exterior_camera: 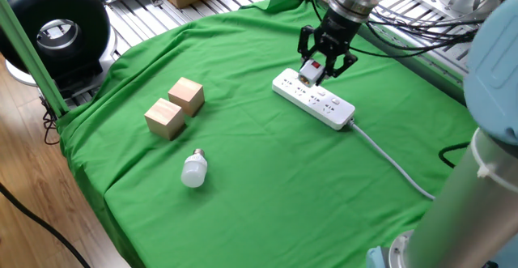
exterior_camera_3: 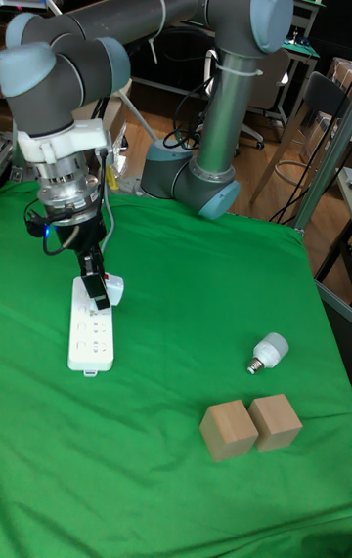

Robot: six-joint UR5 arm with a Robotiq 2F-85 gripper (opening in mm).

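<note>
A small white block-shaped device (exterior_camera: pixel 310 72) with a red switch is held in my gripper (exterior_camera: pixel 312 74), whose black fingers are shut on it. The device is over the far end of a white power strip (exterior_camera: pixel 330 109) lying on the green cloth, and seems just above it; whether they touch I cannot tell. In the other exterior view, my gripper (exterior_camera_3: pixel 105 289) comes down over the power strip (exterior_camera_3: pixel 90 352) and the white device (exterior_camera_3: pixel 115 289) pokes out beside a finger. Some sockets of the strip are hidden behind them.
A white bulb (exterior_camera: pixel 194 169) lies on its side on the cloth. Two wooden cubes, one nearer (exterior_camera: pixel 165 120) and one farther (exterior_camera: pixel 187 95), stand close together. The strip's grey cable (exterior_camera: pixel 394 163) runs toward the arm's base. Cloth between bulb and strip is clear.
</note>
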